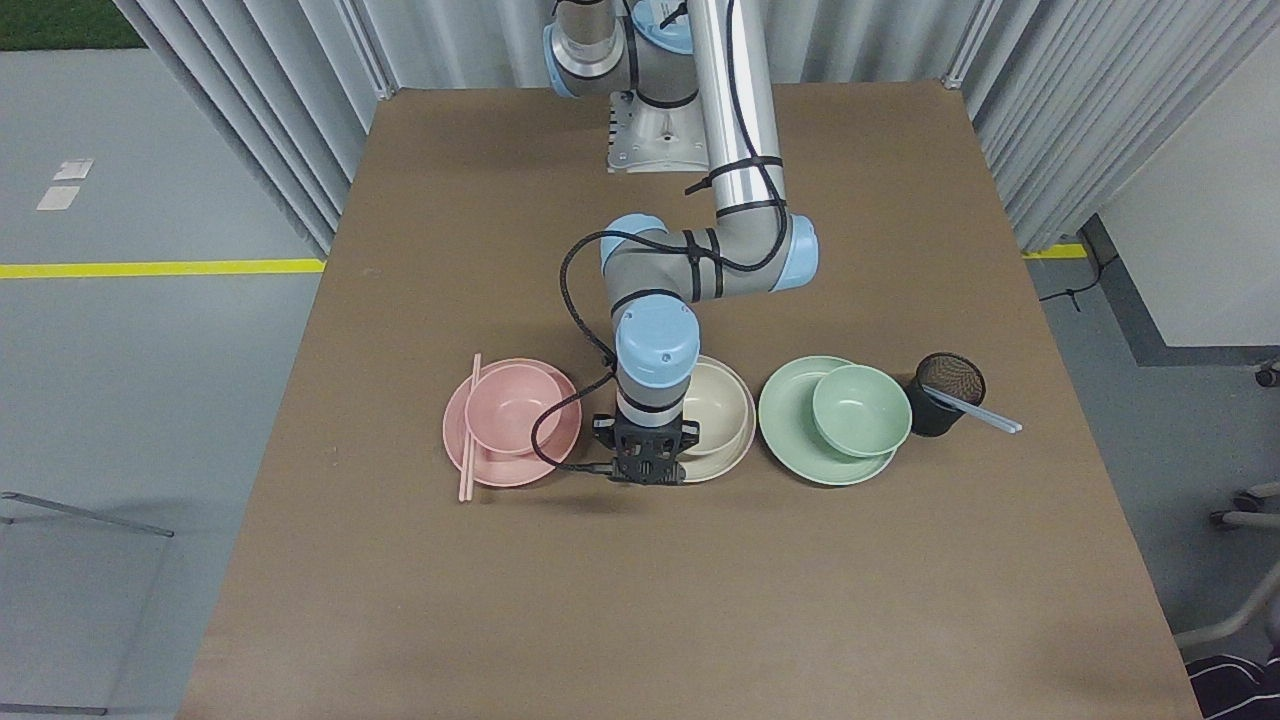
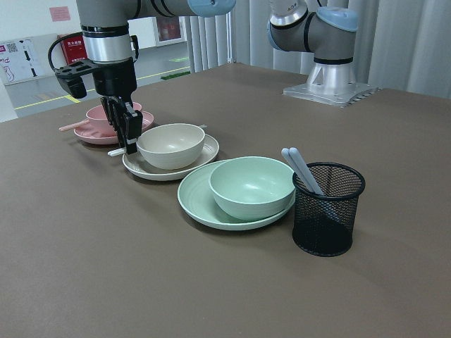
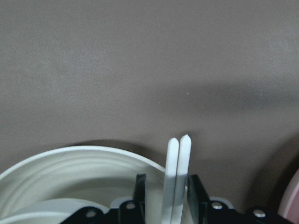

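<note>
My gripper is down at the cream plate (image 2: 148,172), beside the cream bowl (image 2: 170,146). In the wrist view a pair of white chopsticks (image 3: 182,158) lies at the plate's right rim, between my open fingers, closer to the right one; whether it touches them I cannot tell. From the front, the gripper (image 1: 647,462) hides part of the cream set and those chopsticks.
A pink plate with bowl (image 1: 512,410) and pink chopsticks (image 1: 468,462) stands left. A green plate (image 1: 786,414) with green bowl (image 1: 861,410) stands right, beside a mesh cup (image 2: 324,225) holding pale chopsticks. The table's front is clear.
</note>
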